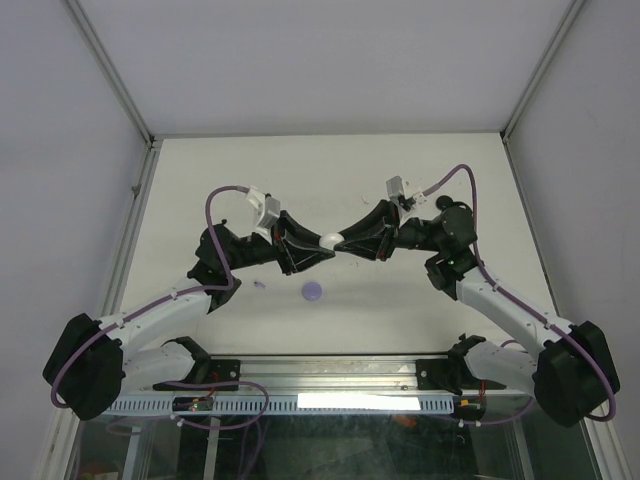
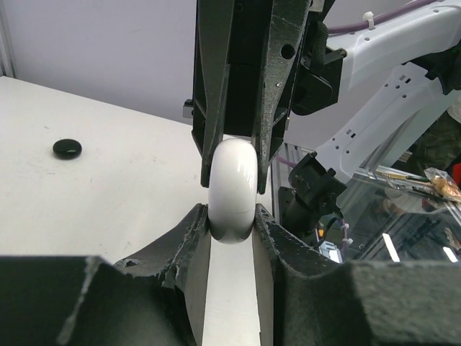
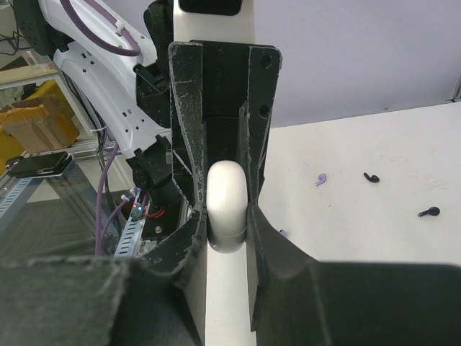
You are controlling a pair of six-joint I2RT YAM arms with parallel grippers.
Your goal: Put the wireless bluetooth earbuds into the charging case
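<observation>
A white oval charging case is held in mid-air between my left gripper and my right gripper, whose tips meet it from opposite sides. Both are shut on it; in the left wrist view the case stands upright between the fingertips, and in the right wrist view likewise. A purple earbud and two black earbuds lie loose on the white table.
The table is mostly clear. A round purple case lies below the grippers, and a black case sits on the table.
</observation>
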